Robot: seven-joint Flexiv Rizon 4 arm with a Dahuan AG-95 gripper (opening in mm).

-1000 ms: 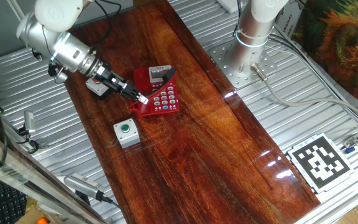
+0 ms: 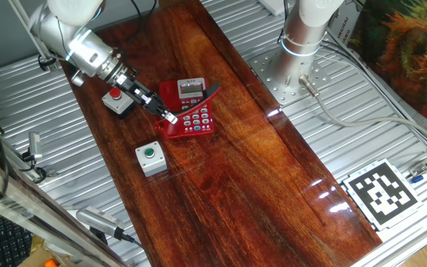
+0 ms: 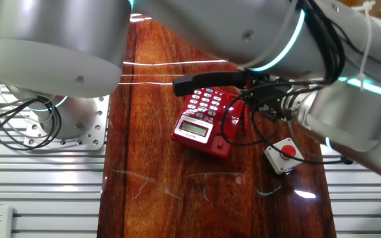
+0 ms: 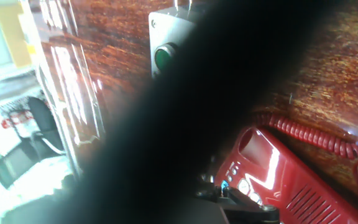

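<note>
A red desk telephone with white keys and a small display lies on the wooden table. Its handset is raised off the base, and my gripper is shut on it near one end. From exterior view 2 the handset looks dark and stretches sideways over the key end of the phone. In the wrist view the handset is a broad, dark, blurred band hiding much of the scene. Beyond it the phone base shows an empty cradle hollow, with the coiled red cord beside it.
A grey box with a green button stands near the phone. Another box with a red button sits on the same side of the phone, close to the arm. The table's long stretch towards the printed marker is clear.
The handset's free end has shifted to the right across the phone, and its tilt has changed. The arm's wrist has swung slightly to the right, while the phone base stays put.
</note>
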